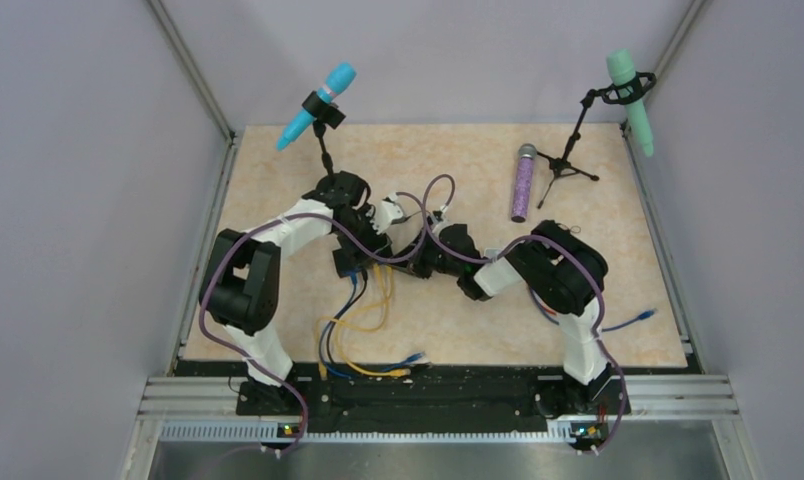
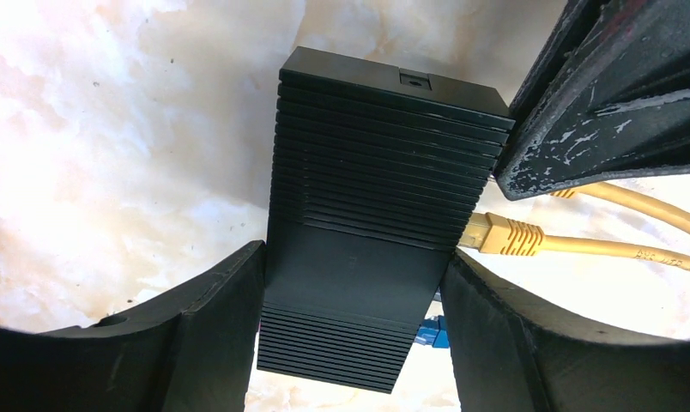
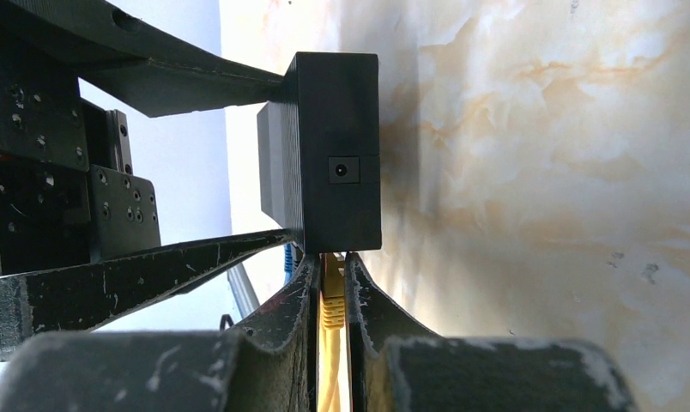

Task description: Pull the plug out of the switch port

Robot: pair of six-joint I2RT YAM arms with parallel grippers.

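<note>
The black ribbed switch [image 2: 380, 163] is clasped across its width by my left gripper, a finger on either side. In the right wrist view its end face with a round socket points toward the camera, and the left fingers [image 3: 178, 266] grip it from the left. Along the port side, my right gripper is shut on a yellow plug [image 3: 333, 296], its fingertips close against the switch. The plug's front end is at the switch's edge; how deep it sits cannot be seen. A second yellow plug [image 2: 506, 236] and a blue plug [image 2: 433, 332] are at the same side.
Yellow, blue and black cables [image 1: 383, 310] run from the switch toward the table's front edge. A blue microphone [image 1: 318, 105] on a stand is behind the left arm. A purple microphone [image 1: 523, 185] and another stand [image 1: 568, 150] occupy the back right. The front middle is largely bare.
</note>
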